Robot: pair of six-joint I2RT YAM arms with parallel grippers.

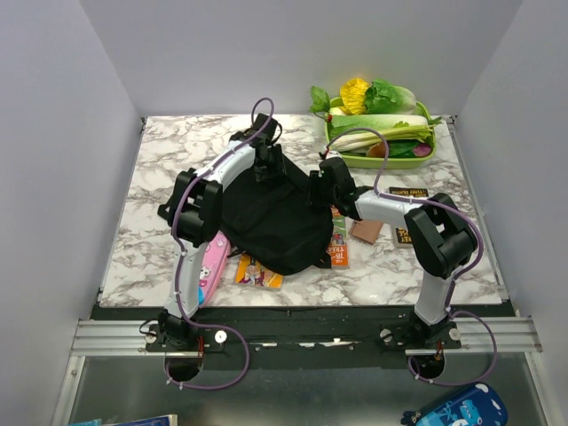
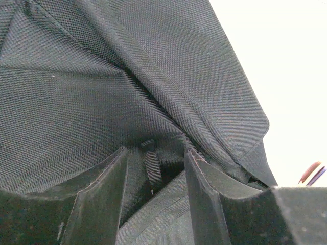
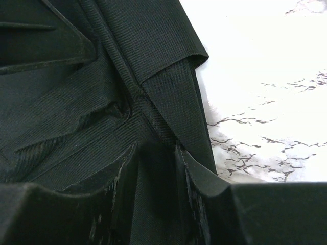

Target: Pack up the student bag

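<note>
The black bag [image 1: 266, 222] lies flat and crumpled in the middle of the table. Over its upper edge is my left gripper [image 1: 271, 173]; in the left wrist view its fingers [image 2: 97, 199] stand apart, part open, with dark folds and a small fabric tab [image 2: 152, 166] of the bag in front of them. At the bag's right edge, my right gripper has its fingers [image 3: 120, 178] parted above a seam close to the border strip [image 3: 186, 117]. Whether either one touches the cloth cannot be told.
A pink case [image 1: 211, 264] lies left of the bag, partly under the left arm. Booklets [image 1: 257, 272] peek out below and right. A brown notebook [image 1: 366, 229] and dark books [image 1: 409, 193] lie further right. Behind stands a green vegetable basket [image 1: 390, 162].
</note>
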